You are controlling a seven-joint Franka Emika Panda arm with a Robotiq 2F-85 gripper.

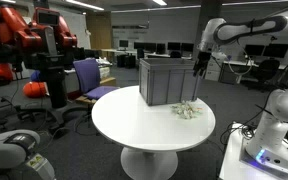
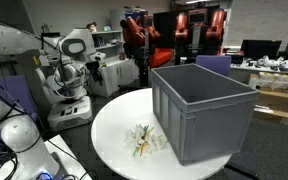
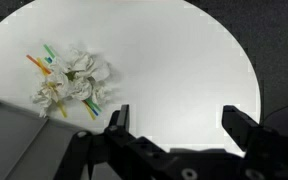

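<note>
A heap of crumpled white paper with several coloured sticks lies on the round white table. The same paper heap shows beside the grey bin in exterior view 2. The large open-topped grey bin stands upright on the table, with its inside wall partly visible. My gripper is open, its black fingers far apart and nothing between them. It hangs well above the table, to the right of the heap in the wrist view. In exterior view 1 the arm's gripper is high up near the bin.
Much of the round table is bare. The bin's tall wall rises close to the heap. Beyond the table are an office chair, desks, and other red-and-black robot equipment.
</note>
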